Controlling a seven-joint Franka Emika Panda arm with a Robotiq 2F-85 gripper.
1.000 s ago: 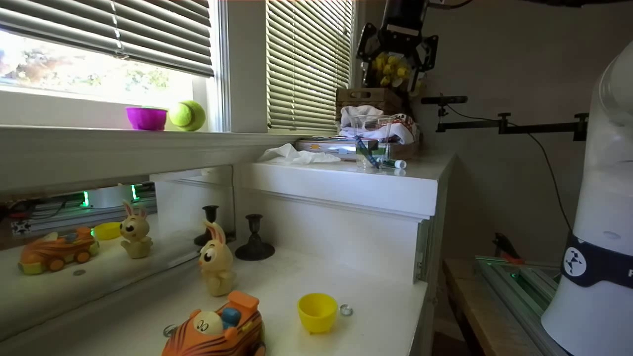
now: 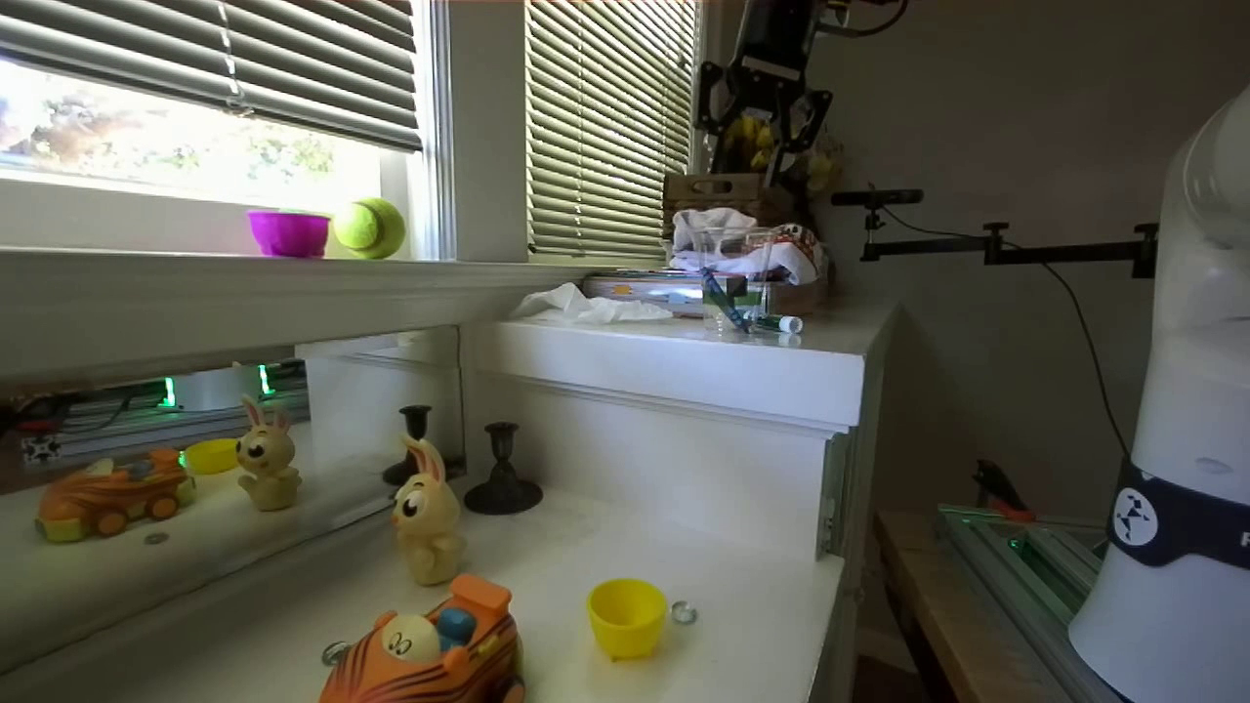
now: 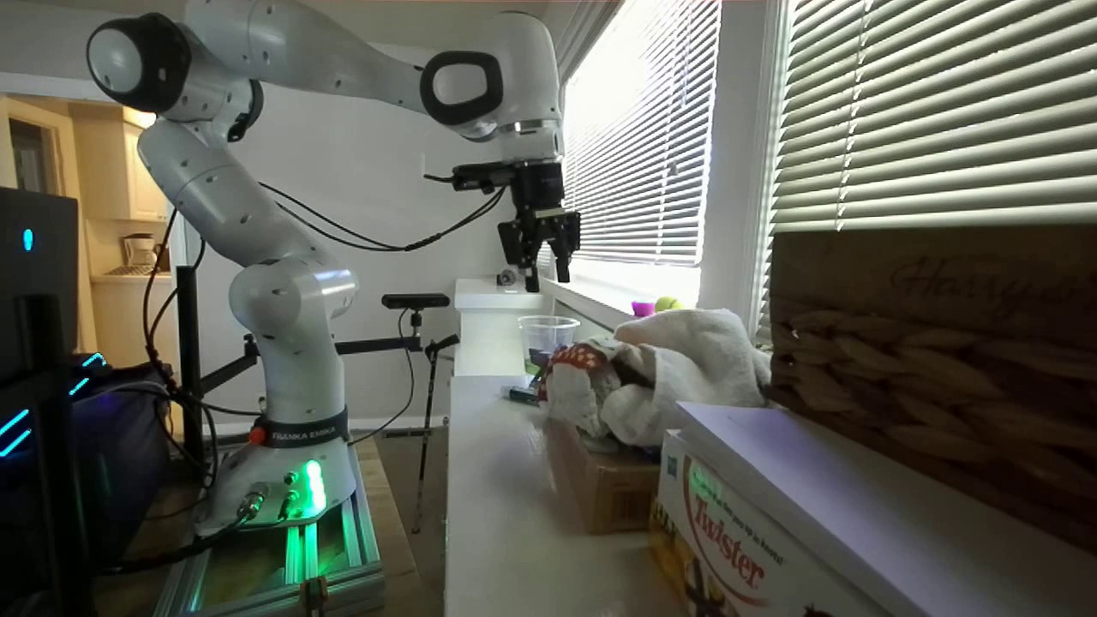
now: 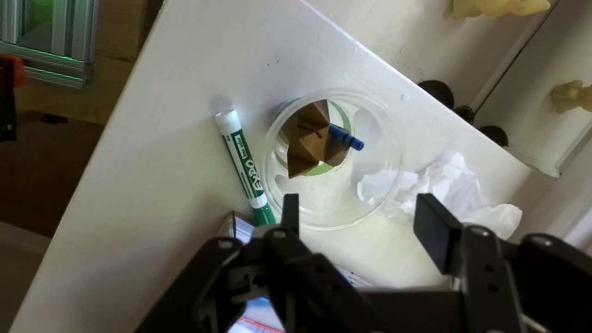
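Note:
My gripper is part open over the white ledge, with nothing between its fingers. In exterior view 1 the gripper (image 2: 740, 146) hangs well above a clear plastic cup (image 2: 712, 281). Seen from above in the wrist view, the cup (image 4: 327, 222) holds a brown faceted piece (image 4: 311, 138) and a blue marker-like stick (image 4: 347, 137). Left of the cup lies a green-and-white Expo marker (image 4: 242, 161). To the cup's right is crumpled white tissue (image 4: 460, 194). Exterior view 2 has the gripper (image 3: 547, 278) pointing down, clear of everything.
On the lower shelf stand an orange toy car (image 2: 439, 650), a cream rabbit (image 2: 428, 527), a yellow cup (image 2: 627, 617) and a dark candlestick (image 2: 501, 475). A purple bowl (image 2: 289, 233) and tennis ball (image 2: 370, 227) sit on the sill. Behind the clear cup are towels (image 3: 684, 360) and boxes.
In exterior view 1 my gripper has shifted a little to the left, and its fingers stand closer together than before. The objects on the ledge and shelf have not moved.

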